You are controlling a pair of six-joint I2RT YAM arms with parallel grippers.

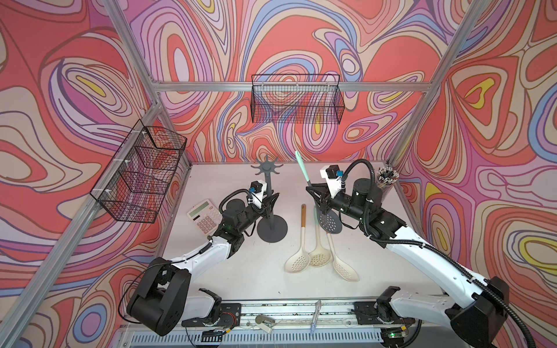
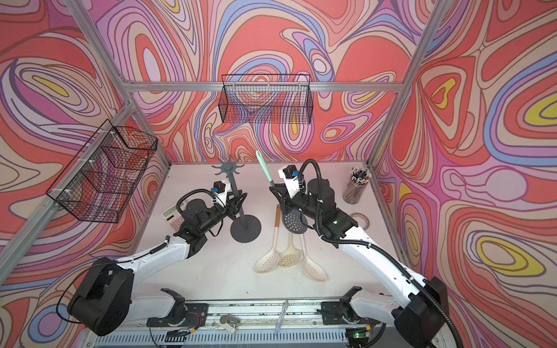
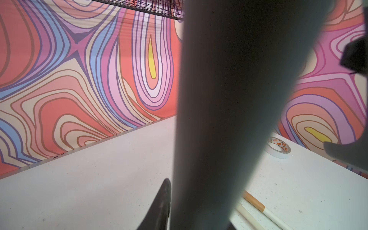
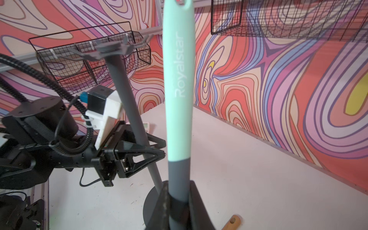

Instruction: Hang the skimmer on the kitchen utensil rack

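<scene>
The skimmer, with a mint-green handle (image 4: 178,88) and dark grey perforated head (image 1: 329,222), is held handle-up and tilted. My right gripper is shut on its grey shaft just below the green grip. The handle's end with its hanging hole (image 4: 180,2) points up. The grey utensil rack (image 1: 271,228) stands on a round base to the left, its hooked top (image 4: 109,48) empty. My left gripper (image 1: 270,203) is shut on the rack's pole (image 4: 130,99) at mid-height. In the left wrist view the blurred pole (image 3: 237,95) fills the middle and hides much.
Several cream ladles (image 1: 297,261) lie below the skimmer. A calculator (image 1: 204,217) lies left of the rack, and a cup of pens (image 2: 355,185) and a tape roll (image 2: 360,220) are at right. Wire baskets (image 1: 297,104) hang above.
</scene>
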